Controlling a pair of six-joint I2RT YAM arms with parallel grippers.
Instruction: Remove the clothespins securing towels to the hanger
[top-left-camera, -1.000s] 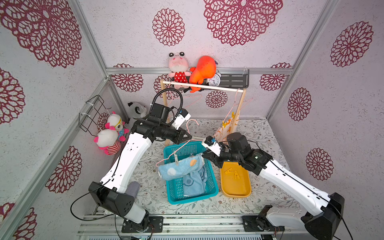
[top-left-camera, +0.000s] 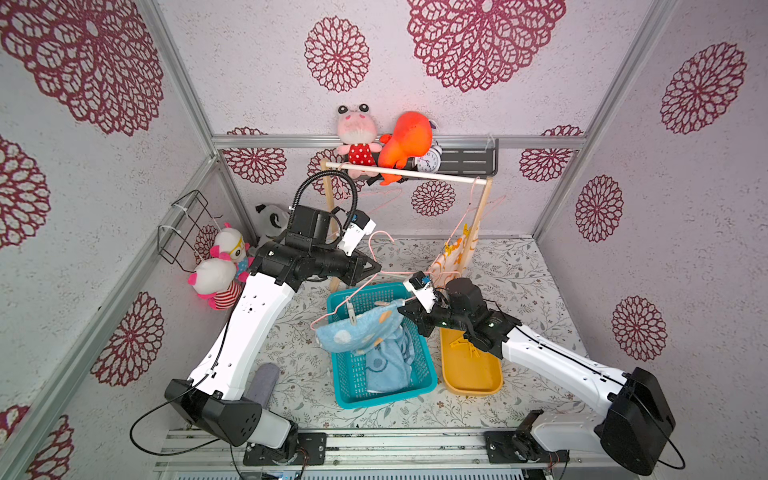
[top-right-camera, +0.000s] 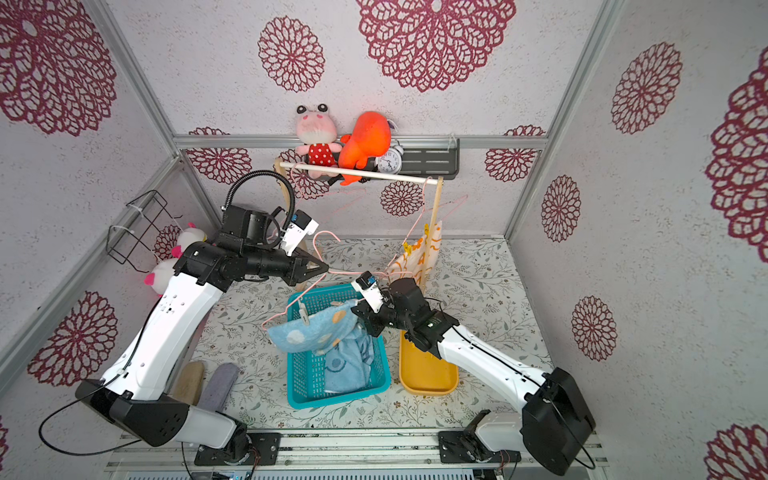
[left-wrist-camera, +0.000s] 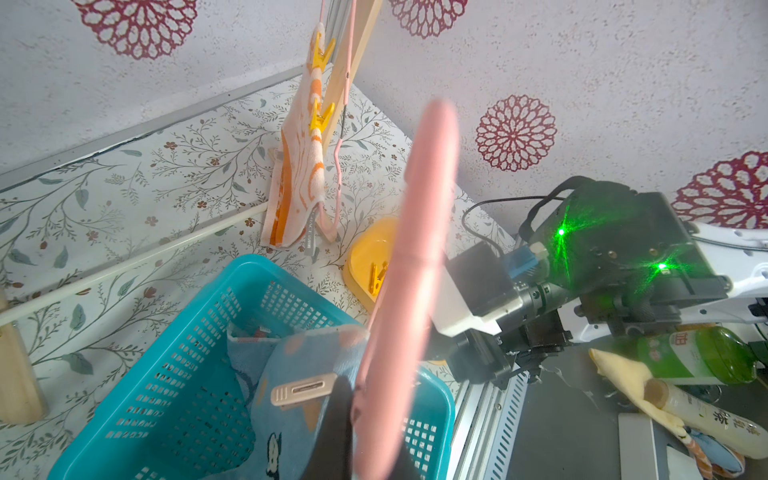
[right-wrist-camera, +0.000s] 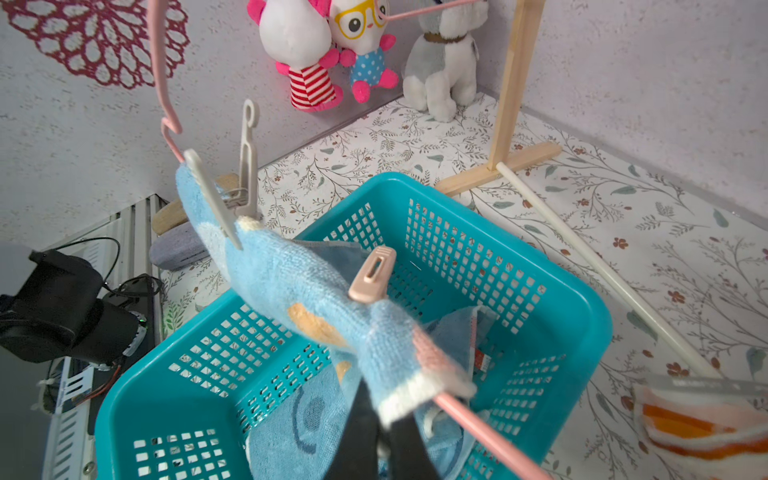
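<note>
My left gripper (top-left-camera: 369, 267) is shut on a pink hanger (left-wrist-camera: 412, 272), held over the teal basket (top-left-camera: 344, 376). A blue towel (top-left-camera: 356, 332) is draped along its bottom bar, with a white clothespin (right-wrist-camera: 212, 192) near the far end and a pale peach clothespin (right-wrist-camera: 372, 273) farther along. My right gripper (top-left-camera: 406, 312) is at the towel's near end; in the right wrist view its dark fingers are blurred below the towel, and their exact grip is hidden. More blue towels lie in the basket.
A wooden rack (top-left-camera: 416, 176) carries an orange-patterned towel (top-right-camera: 416, 248) with yellow clothespins. A yellow tray (top-left-camera: 472, 368) with clothespins sits right of the basket. A white rod (right-wrist-camera: 592, 256) lies on the table behind it.
The left gripper has risen slightly with the hanger. The right gripper has shifted slightly around the towel's end, and the towel's right end sits a little higher.
</note>
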